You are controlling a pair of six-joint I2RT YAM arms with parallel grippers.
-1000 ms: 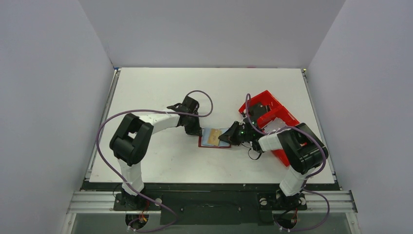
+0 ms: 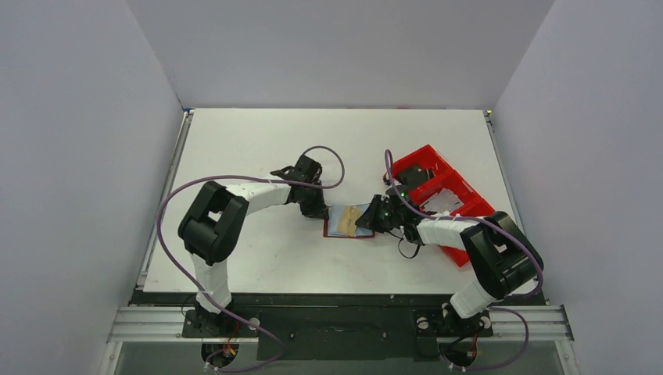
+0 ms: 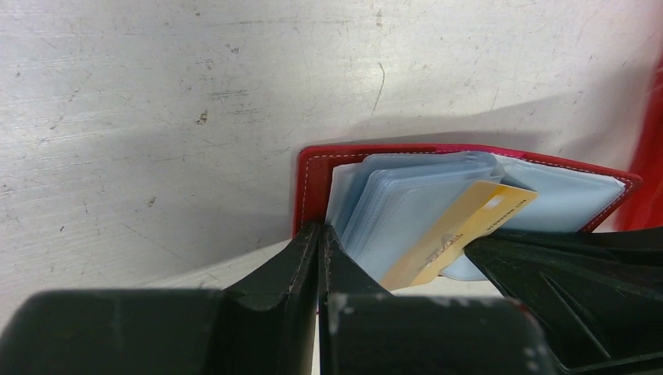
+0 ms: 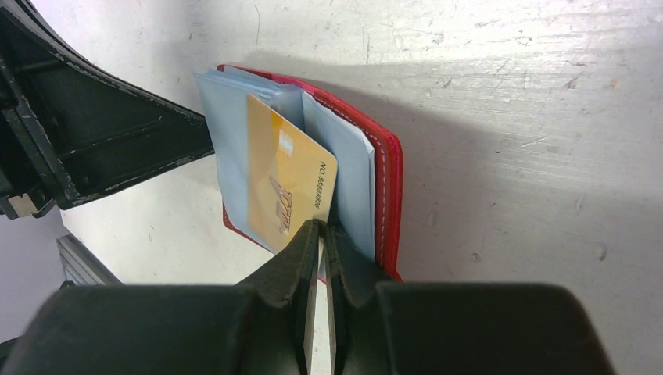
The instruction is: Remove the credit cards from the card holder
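The red card holder (image 3: 344, 156) lies spread on the table between my arms, its clear bluish sleeves (image 4: 227, 117) showing. A gold card (image 4: 274, 164) sticks partly out of a sleeve, tilted. My left gripper is shut on the holder's red left edge, which runs in between the fingertips. Right at the gold card's edge is my right gripper, its fingertips close together with only a narrow gap. Whether the card's edge is pinched between them is hidden. From above, the right gripper (image 2: 367, 222) covers the holder's right part.
To the right stands a red divided box (image 2: 477, 207) holding a dark item (image 2: 414, 176) and clear bags (image 2: 442, 201). My right arm reaches over it. Bare table (image 2: 258, 262) lies in front of and behind the holder.
The holder and both grippers have shifted slightly to the right. My right forearm has swung outward. In the top view, the gold card now looks more angled.
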